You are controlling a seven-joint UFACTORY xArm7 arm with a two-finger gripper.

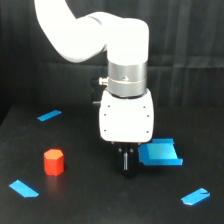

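Note:
My white gripper (126, 155) points down over the dark table, just left of a square of blue tape (163, 153); its fingers are dark and hard to make out, so whether it is open or shut is unclear. A red hexagonal block (54, 162) stands on the table at the left, well apart from the gripper.
Short blue tape strips lie on the dark table (90, 195) at the back left (50, 115), front left (24, 188) and front right (195, 197). The front middle is clear. A black backdrop stands behind.

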